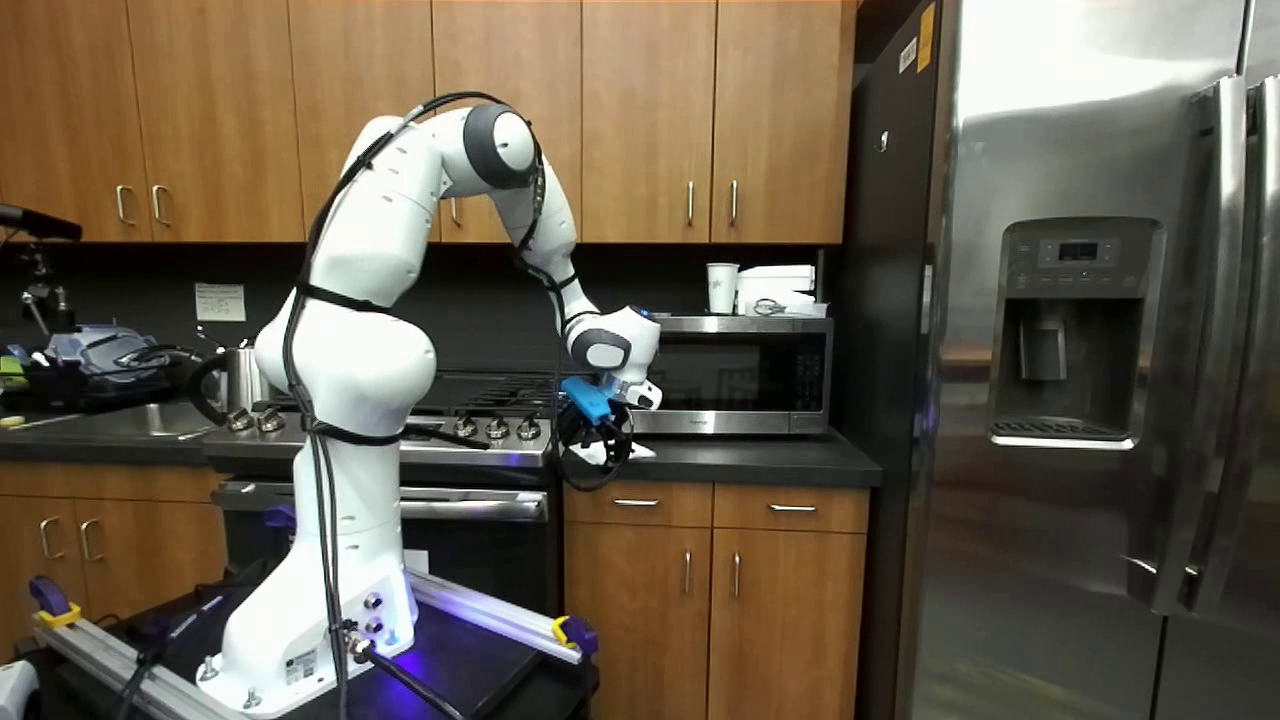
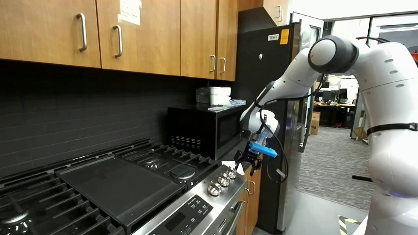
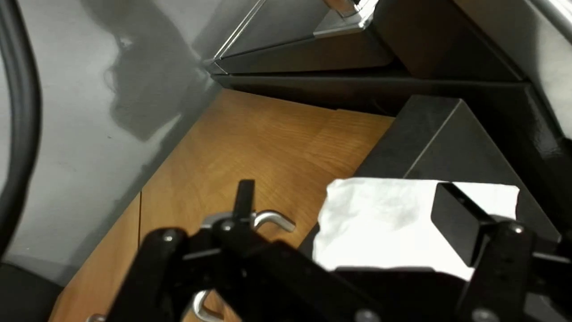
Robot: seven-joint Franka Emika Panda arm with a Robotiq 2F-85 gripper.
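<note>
A white cloth or paper towel (image 3: 375, 225) lies flat near the front edge of the dark counter (image 3: 445, 145), by the stove's right end. Spread wide, the fingers of my gripper have nothing held between them. From the wrist, the right finger (image 3: 456, 222) overlaps the cloth, while the left finger (image 3: 245, 201) appears over the wooden cabinet front. In exterior view 1 the gripper (image 1: 606, 446) hides part of the cloth (image 1: 638, 452). Whether the fingertips touch it cannot be told.
Behind the cloth stands the microwave (image 1: 744, 372), with a white cup (image 1: 721, 288) and containers on top. Stove knobs (image 2: 223, 179) sit close to the gripper on one side, the tall fridge (image 1: 1080, 480) on the other. The counter's right part holds the microwave and the cloth.
</note>
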